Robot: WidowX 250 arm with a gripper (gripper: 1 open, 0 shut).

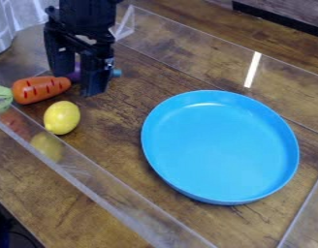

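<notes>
The black gripper (80,58) hangs at the upper left with its fingers open, over the purple eggplant, which it mostly hides. Below it lie an orange toy carrot (42,88) and a yellow lemon (62,117); whether the fingers touch anything cannot be told. A large blue plate (220,145) rests on the wooden surface at the right.
A green-topped vegetable (0,97) is at the left edge. A clear plastic wall crosses the lower left. The wooden surface (188,58) behind the plate is clear.
</notes>
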